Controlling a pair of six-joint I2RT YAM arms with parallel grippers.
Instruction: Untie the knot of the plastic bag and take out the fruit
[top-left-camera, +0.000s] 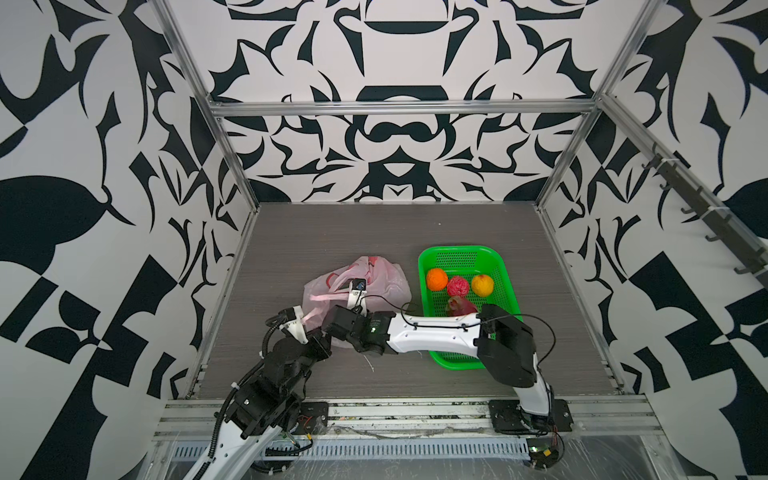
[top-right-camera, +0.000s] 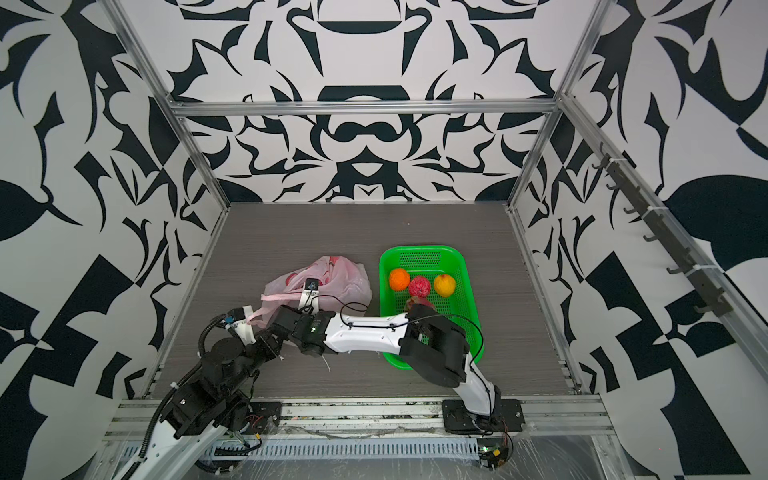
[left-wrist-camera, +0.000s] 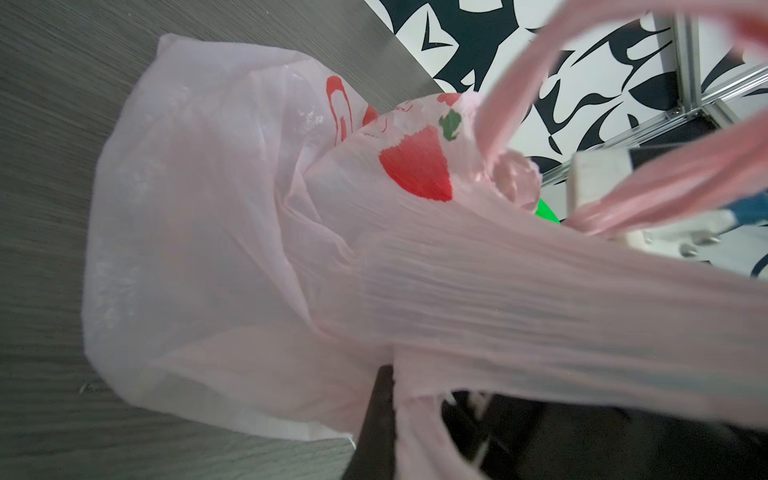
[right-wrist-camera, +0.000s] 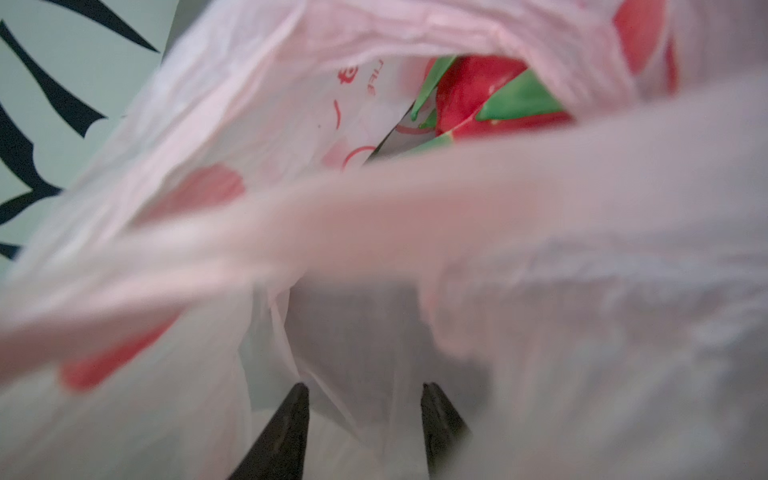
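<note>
A pink plastic bag (top-left-camera: 368, 280) lies left of the green basket. My left gripper (top-left-camera: 316, 336) is at the bag's near-left side; in the left wrist view stretched pink film (left-wrist-camera: 560, 304) fills the foreground and largely hides its fingers, so its hold is unclear. My right gripper has reached inside the bag's opening, fingers parted over grey translucent film (right-wrist-camera: 352, 336), nothing seen between them. A red-and-green shape (right-wrist-camera: 480, 96) shows beyond the bag's folds.
The green basket (top-left-camera: 432, 260) on the right holds an orange (top-left-camera: 437, 279), a pink fruit (top-left-camera: 457, 287), a yellow fruit (top-left-camera: 482, 285) and a dark red fruit (top-left-camera: 460, 305), partly behind my right arm. The back of the table is clear.
</note>
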